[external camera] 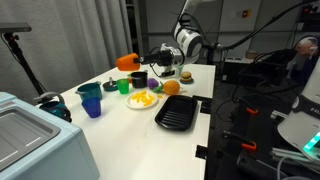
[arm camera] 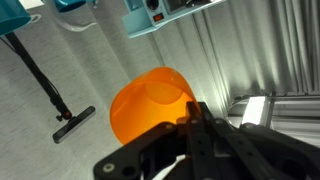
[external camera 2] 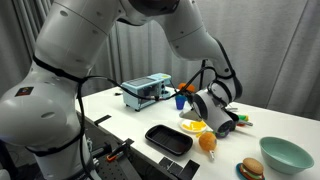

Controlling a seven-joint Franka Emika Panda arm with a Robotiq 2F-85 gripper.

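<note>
An orange cup [external camera: 128,62] hangs in the air above the far part of the table, with my gripper [external camera: 143,56] shut on it. In the wrist view the cup [arm camera: 150,105] fills the middle, tilted; its contents cannot be made out. Exterior view 2 shows only a bit of the orange cup [external camera 2: 185,88] behind the arm. Below and to the right of it stands a black pot [external camera: 140,79]. Nearer the front, a white plate [external camera: 133,102] holds yellow food [external camera: 146,98].
A green cup [external camera: 124,87], a blue cup [external camera: 91,106] and a teal pitcher [external camera: 86,91] stand to the left. A black tray [external camera: 178,114], an orange gourd-like item [external camera 2: 208,143], a burger [external camera 2: 252,166] and a green bowl [external camera 2: 287,155] lie around. The front tabletop is clear except for a toaster oven at the left.
</note>
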